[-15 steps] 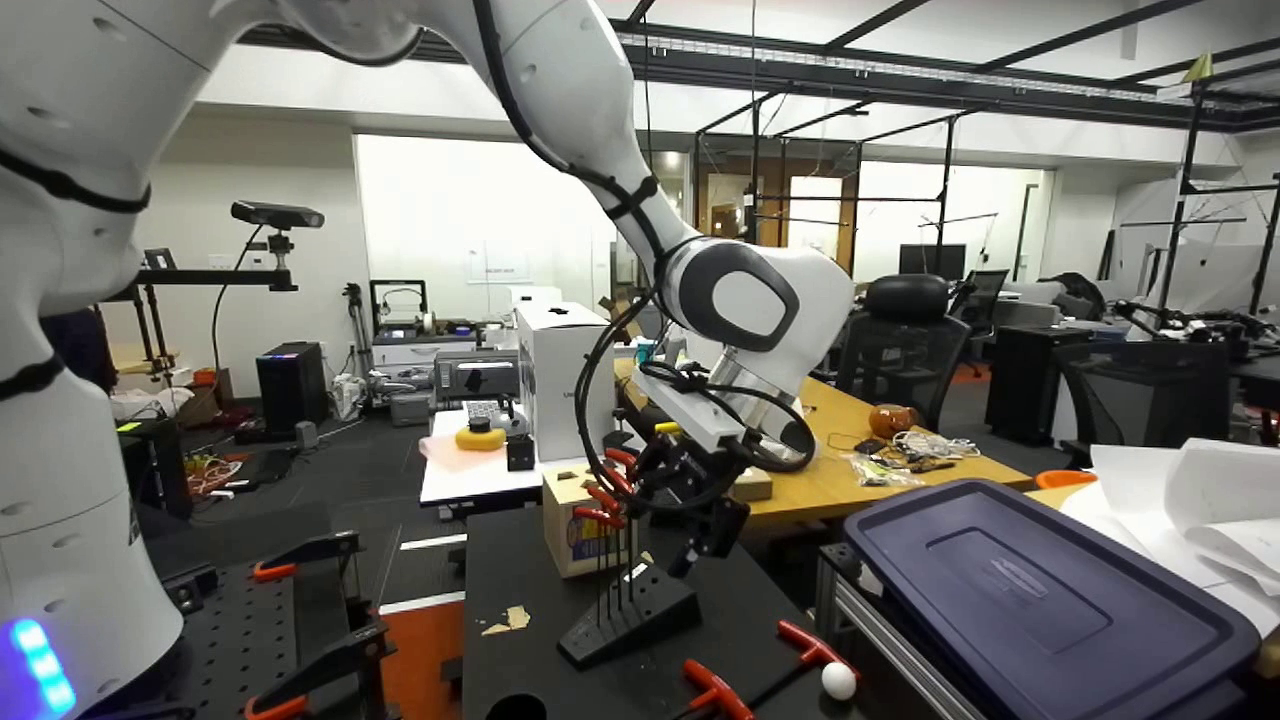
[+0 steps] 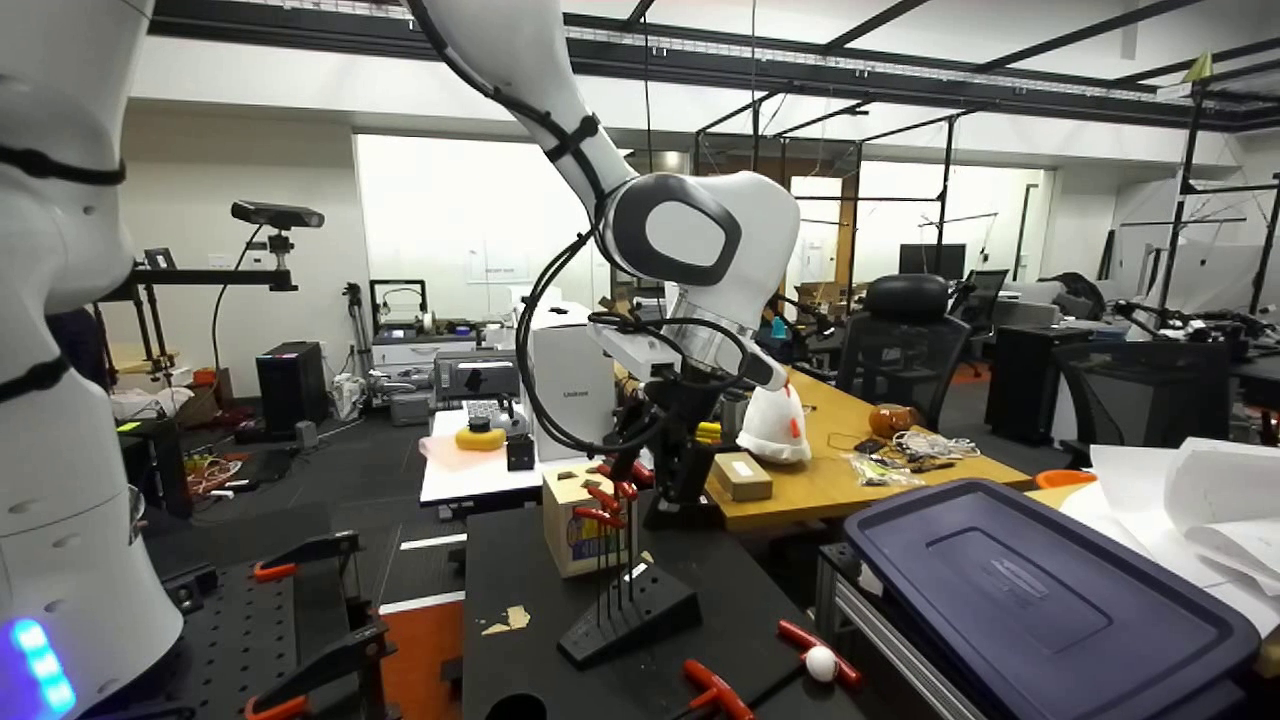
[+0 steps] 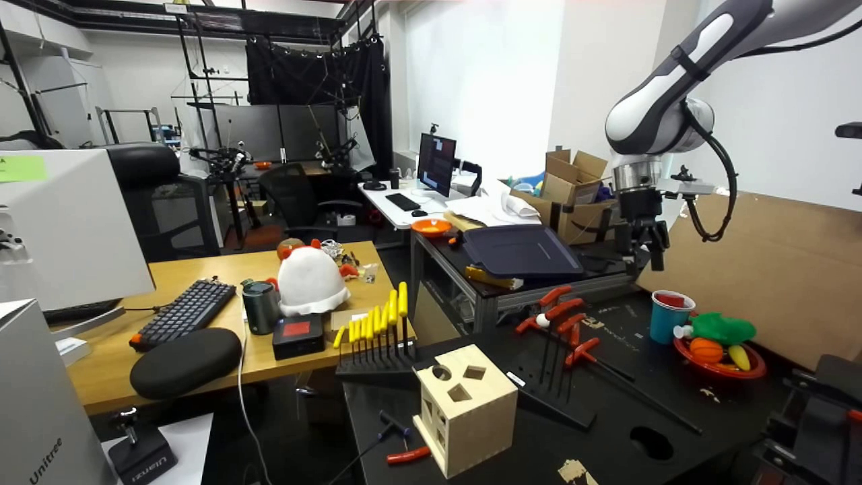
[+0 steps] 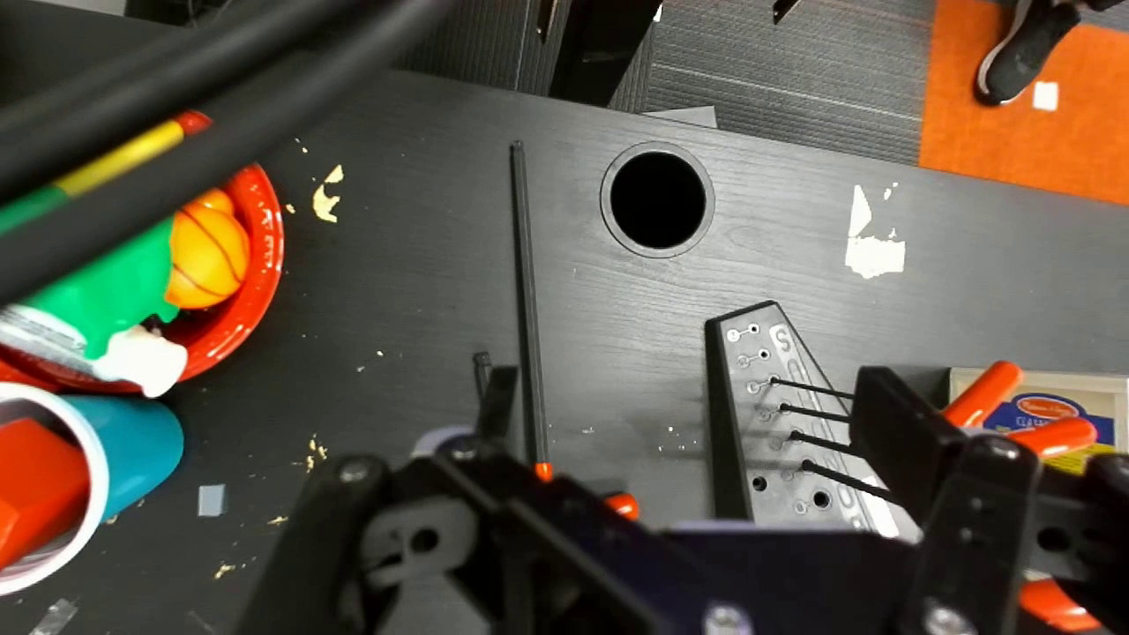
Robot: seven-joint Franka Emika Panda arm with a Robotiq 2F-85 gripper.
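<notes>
My gripper (image 3: 644, 260) hangs above the black table, pointing down. In the wrist view its fingers (image 4: 889, 423) stand wide apart, open, with nothing held. Below and partly between them is a black slanted holder (image 4: 746, 407) with several red-handled T-shaped hex keys (image 3: 559, 311) standing in it. A loose long hex key (image 4: 529, 307) lies on the table; its handle is mostly hidden beneath the gripper in that view. A small white ball (image 2: 821, 664) rests against or on a loose red T-handle (image 2: 847, 670); touching cannot be told for certain.
A wooden shape-sorter box (image 3: 477, 412) stands beside the holder, near a rack of yellow-handled keys (image 3: 380, 323). A blue cup (image 3: 662, 323) and a red bowl (image 3: 751, 370) of toys occupy another side. The table has a round hole (image 4: 657, 199). A dark lid (image 2: 1044, 588) lies nearby.
In exterior view 1 the arm has moved left, and the gripper has turned from slanted to nearly straight down. The white ball has shifted slightly up and left, onto or against the red handle.
</notes>
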